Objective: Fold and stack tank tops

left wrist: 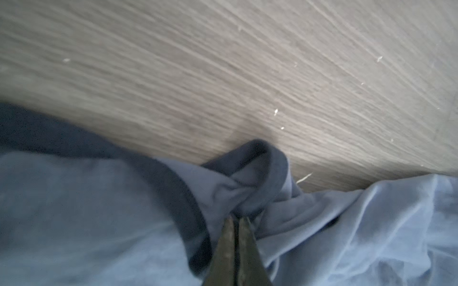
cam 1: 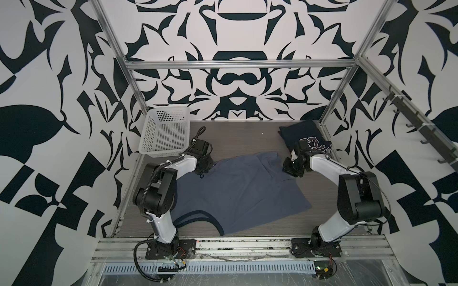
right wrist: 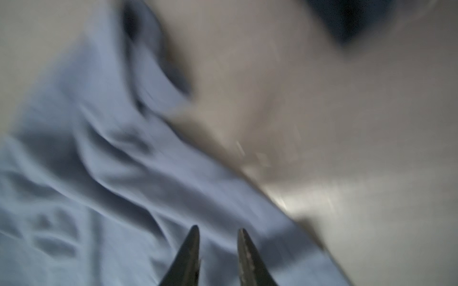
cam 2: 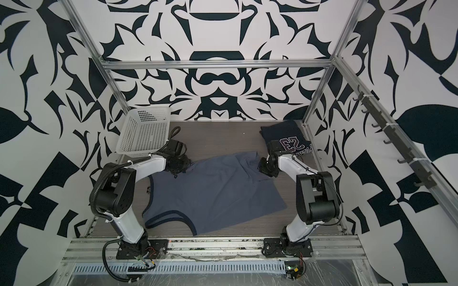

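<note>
A grey-blue tank top (cam 1: 243, 190) with dark trim is spread over the table, somewhat creased near its upper right. My left gripper (cam 1: 204, 169) is down at its upper left edge; in the left wrist view its fingertips (left wrist: 229, 226) are shut at a bunched fold of trim and fabric, and how much cloth is between them is hard to tell. My right gripper is over the tank top's right edge, fingers parted, cloth below and none visibly gripped; that view is blurred.
A white plastic basket (cam 1: 167, 119) sits at back left. A dark folded garment with white lettering (cam 1: 314, 142) lies at back right. The back middle of the table is bare wood.
</note>
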